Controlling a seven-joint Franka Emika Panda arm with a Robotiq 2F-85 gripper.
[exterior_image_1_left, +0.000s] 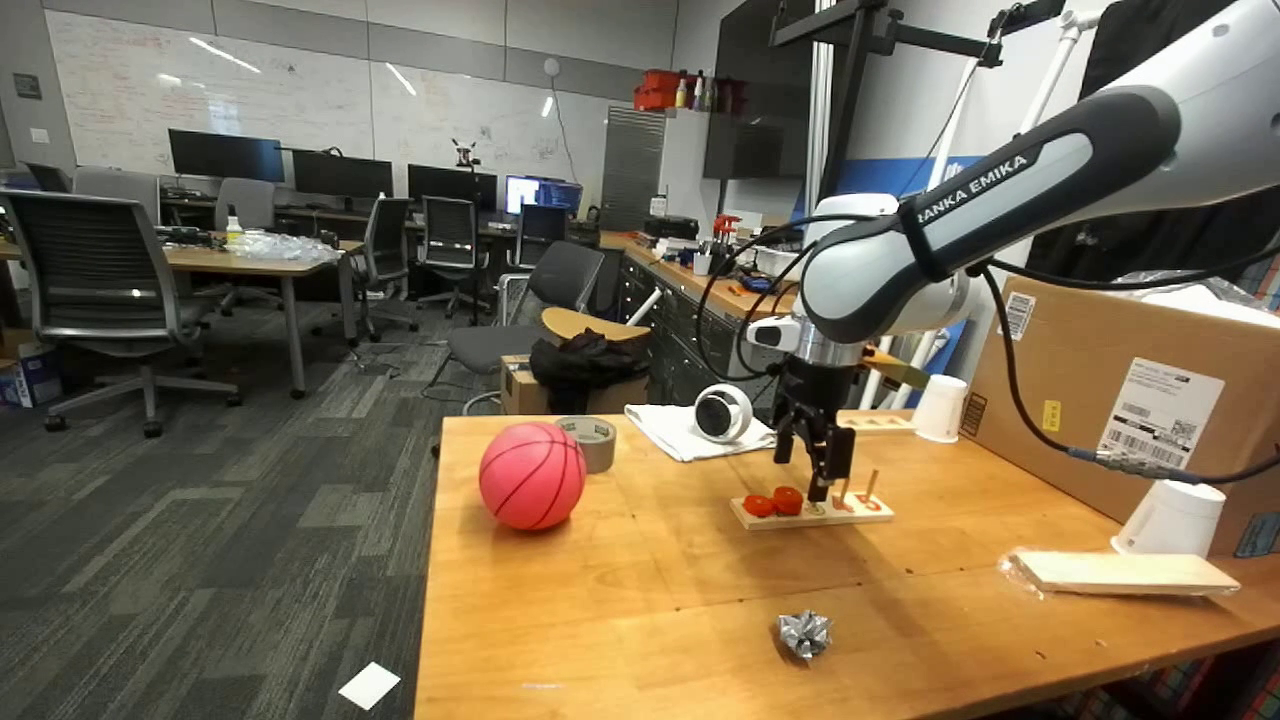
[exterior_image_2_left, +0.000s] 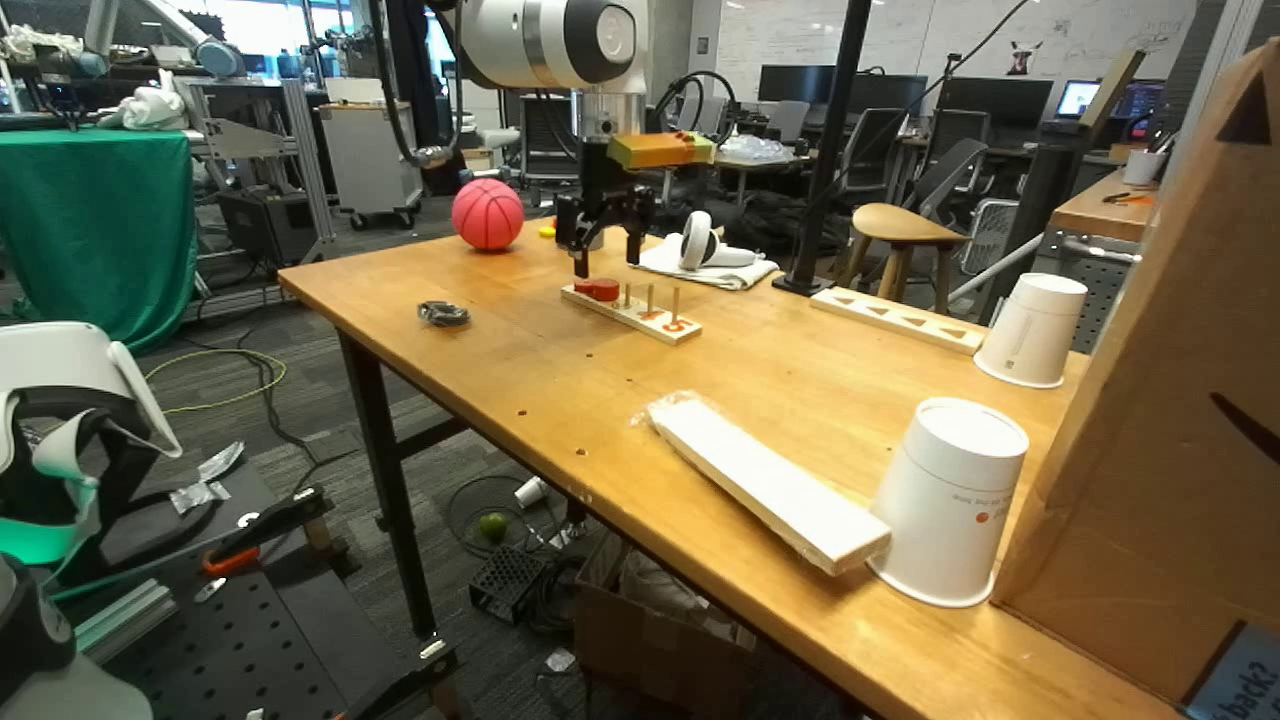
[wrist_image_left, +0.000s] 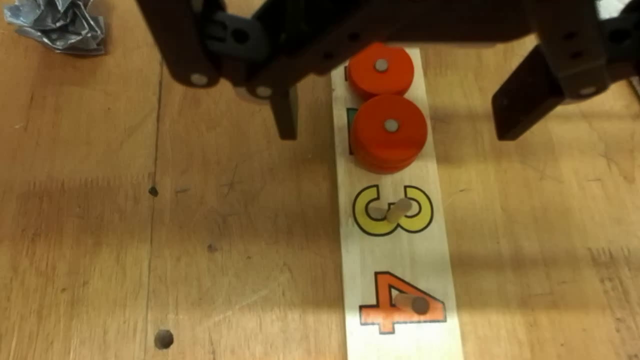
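Note:
My gripper is open above the wooden number board, nothing held. In the wrist view its fingers stand wide apart, one on either side of the board, roughly level with the nearer red stack. That stack sits around the second peg and shows layered edges. A red piece surrounds the end peg beside it. The peg at the yellow 3 and the peg at the orange 4 are bare. The board's far end falls outside the wrist view.
A pink ball and a tape roll stand left of the board. A silver bow lies toward the front. White cups, a wrapped plank and a large carton occupy the right side. Bare tabletop surrounds the board.

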